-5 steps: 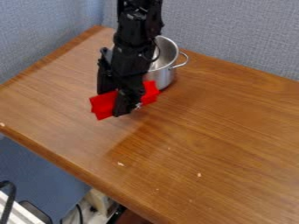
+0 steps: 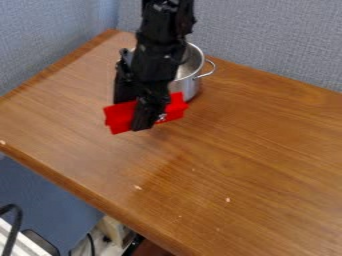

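Note:
My black gripper (image 2: 142, 106) is at the left-centre of the wooden table, shut on a red box (image 2: 120, 119) that shows on both sides of its fingers. Behind the arm stands a silver pot (image 2: 190, 72) with a loop handle on its right, partly hidden by the gripper and arm.
The table (image 2: 241, 170) is clear to the right and in front. Grey-blue walls (image 2: 281, 40) line the back and left. Beyond the table's lower-left edge are dark cables and some clutter.
The gripper and the red box have shifted slightly, a few pixels to the right and up compared with about a second ago. The pot looks unmoved.

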